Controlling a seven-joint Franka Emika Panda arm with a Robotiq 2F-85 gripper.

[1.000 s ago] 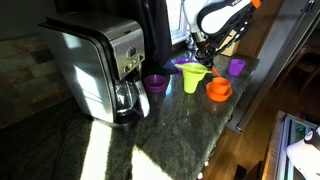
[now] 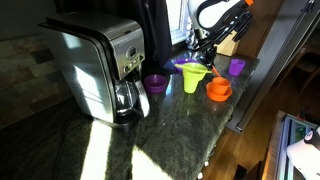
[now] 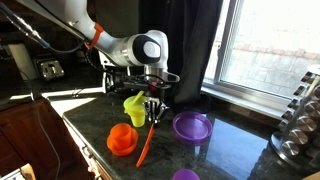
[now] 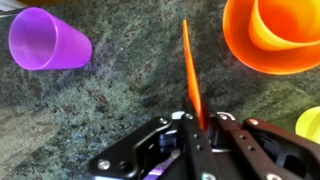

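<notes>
My gripper is shut on a long, thin orange utensil (image 4: 190, 65), whose free end points away from the fingers in the wrist view. In exterior view 2 the utensil (image 3: 147, 146) slants down and toward the camera from the gripper (image 3: 153, 119), over the dark counter. Whether its tip touches the counter cannot be told. An orange bowl (image 4: 234, 38) with an orange cup (image 4: 290, 18) inside stands beside it. A yellow-green cup (image 3: 134, 109) is close to the gripper, with something of the same colour sticking out of its top.
A purple cup (image 4: 48, 40) and a purple plate (image 3: 192, 126) lie on the counter nearby. The coffee maker (image 2: 108, 65) and a purple bowl (image 2: 155, 83) stand farther along. Bare counter (image 2: 165, 135) extends in front of the coffee maker.
The arm has shifted slightly upward in exterior view 1. The cups, bowls and coffee maker stay where they were.
</notes>
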